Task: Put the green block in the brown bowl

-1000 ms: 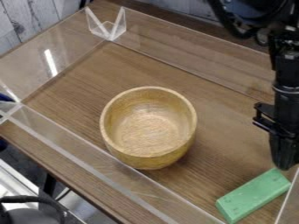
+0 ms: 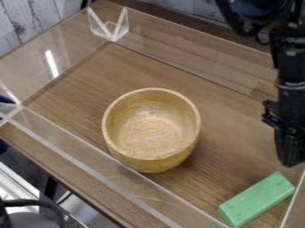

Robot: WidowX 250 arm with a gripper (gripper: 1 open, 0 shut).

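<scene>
The green block [image 2: 256, 200] lies flat near the front right corner of the wooden surface, slanting up to the right. Left of it, a round brown bowl [image 2: 152, 129] stands upright and empty. Part of the black gripper [image 2: 286, 147] shows at the right edge, above and behind the block and apart from it. Its far side is cut off by the frame, so the state of its fingers is unclear.
Clear low walls [image 2: 107, 174] run along the tray's front. A clear angled piece [image 2: 109, 22] stands at the back left. Wooden floor [image 2: 226, 107] between bowl and arm is bare. Black cable or hardware [image 2: 30, 207] sits outside at the lower left.
The arm has shifted slightly at the right edge. Block and bowl have stayed in place.
</scene>
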